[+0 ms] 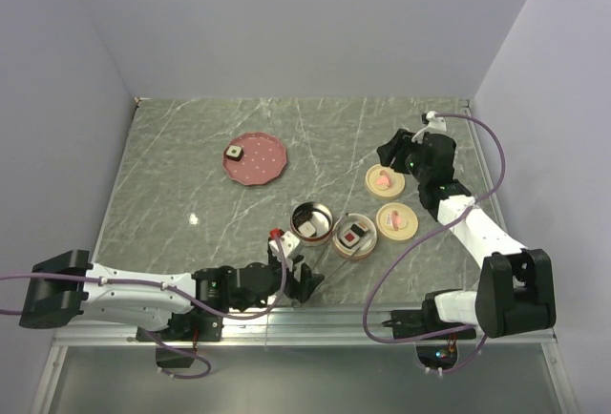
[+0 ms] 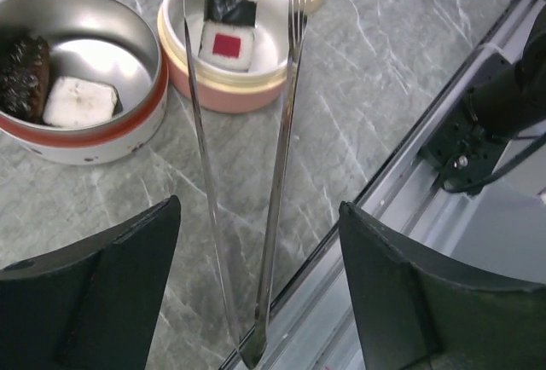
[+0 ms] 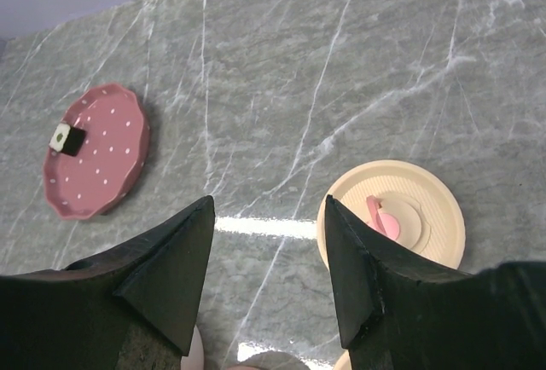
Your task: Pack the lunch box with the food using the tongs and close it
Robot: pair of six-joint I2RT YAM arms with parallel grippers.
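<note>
My left gripper is part open over the joined end of a pair of metal tongs, with nothing visibly held. Beyond them are a steel bowl with brown and white food, and a white-and-pink container with rice pieces. My right gripper stands open above the upper cream lid with its pink piece. A second cream lid lies below it in the top view.
A pink plate with a dark-and-white cube sits at the back left. The table's front rail runs close beside the tongs. The back middle is clear.
</note>
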